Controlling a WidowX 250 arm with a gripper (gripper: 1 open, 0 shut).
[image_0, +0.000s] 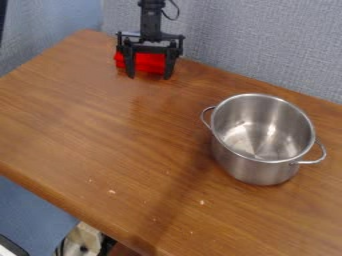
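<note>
My black gripper is low at the back of the wooden table, its two fingers spread apart at either side of the front of a red block. The block lies lengthwise from left to right, partly hidden behind the fingers. Whether the fingers touch it cannot be told. A steel pot with two handles stands on the right half of the table, empty inside.
The wooden table is bare at the centre, left and front. Grey patterned walls stand close behind the block and along the left. Beyond the table's front-left edge is a blue surface with some clutter at the bottom corner.
</note>
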